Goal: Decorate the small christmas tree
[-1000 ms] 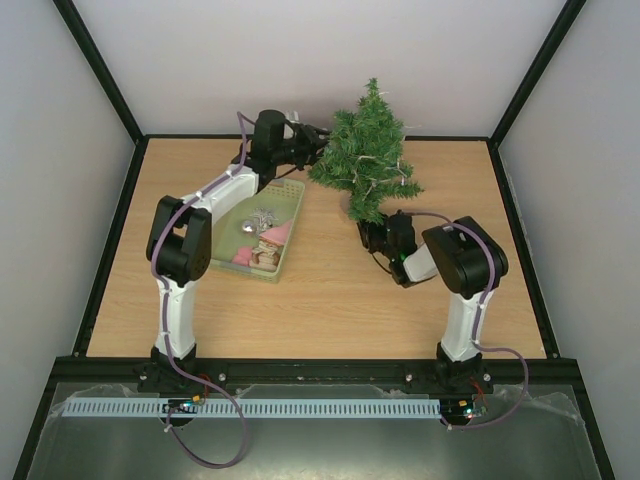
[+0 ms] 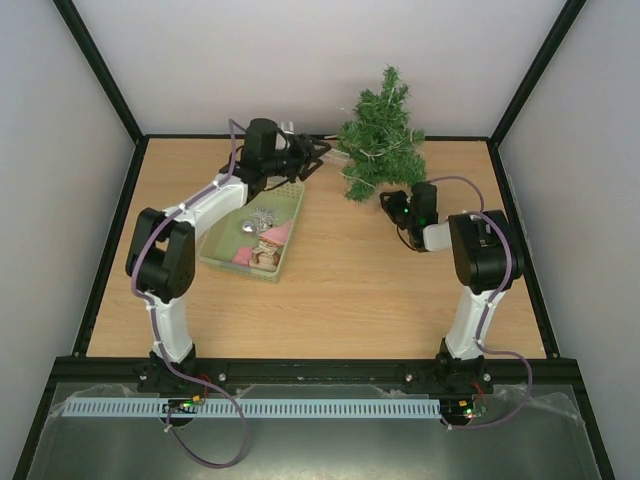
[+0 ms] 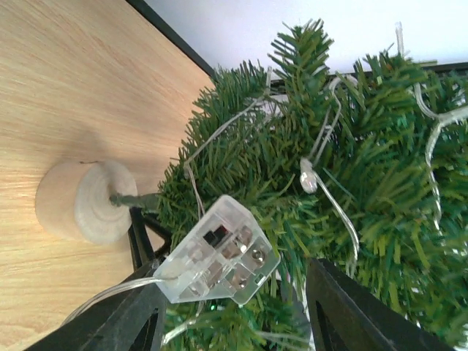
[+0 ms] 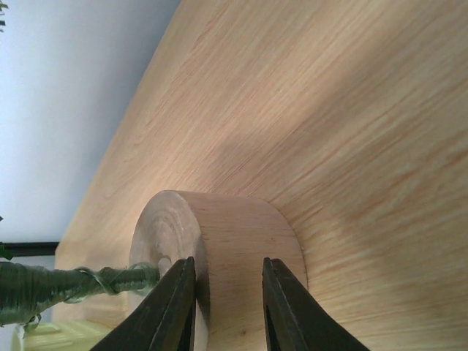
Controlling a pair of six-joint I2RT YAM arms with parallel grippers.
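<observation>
The small Christmas tree (image 2: 385, 140) with wire lights stands at the back right, its round wooden base (image 4: 248, 263) under it. My right gripper is shut on that base, low beside the trunk. My left gripper (image 2: 322, 156) is at the tree's left side, part open; in the left wrist view a clear plastic box (image 3: 219, 252) on a white wire, apparently the lights' battery case, sits at its fingertips against the branches. Whether it is held I cannot tell.
A green basket (image 2: 222, 255) holding silver, pink and beige ornaments stands left of centre. Dark frame edges and walls border the table (image 2: 340, 310); its front middle and right are clear.
The tree has shifted to the right, along with my right gripper, which also moved slightly back. The left arm has swung a little to the left.
</observation>
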